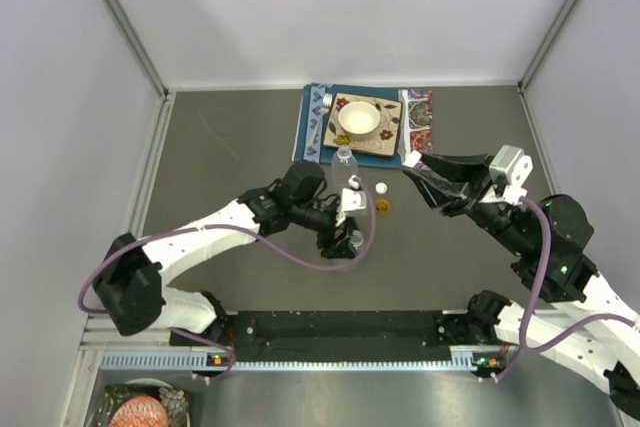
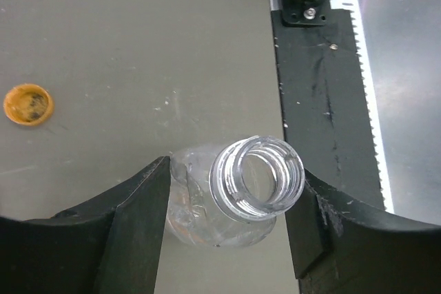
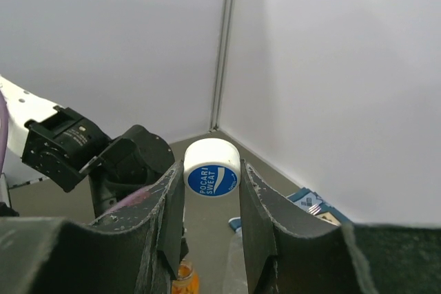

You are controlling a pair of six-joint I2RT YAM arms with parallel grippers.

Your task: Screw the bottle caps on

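My left gripper is around an open clear bottle (image 2: 207,222) at the front centre, its fingers either side below the threaded neck; whether they grip it is unclear. My right gripper is shut on a white Pocari Sweat cap (image 3: 212,163), held raised at the right. Another clear bottle (image 1: 344,170) stands farther back. An orange bottle (image 3: 185,280) is partly hidden by the left arm in the top view. A white cap (image 1: 381,188) and an orange cap (image 1: 382,206) lie on the table.
At the back are a blue mat (image 1: 374,159) with a board, bowl (image 1: 359,119) and fork. The table (image 1: 450,257) has bare room in front of the right gripper and at the left rear. Walls enclose three sides.
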